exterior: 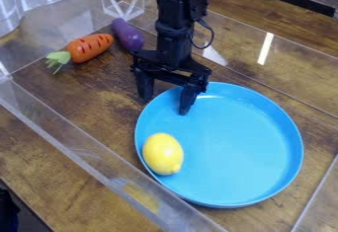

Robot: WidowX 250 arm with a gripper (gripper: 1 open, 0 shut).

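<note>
The black gripper (172, 88) hangs low over the upper-left rim of a blue bowl (231, 147), open, its two fingers spread apart. A yellow oval object (162, 153) lies in the lower-left part of the bowl, well below the gripper in the view. I cannot tell whether the fingertips touch the bowl or the wooden surface.
An orange carrot toy (90, 47) with green top lies at the upper left, with a purple eggplant toy (126, 33) to its right. Bare wood (66, 108) fills the left side. A transparent wall runs along the lower left.
</note>
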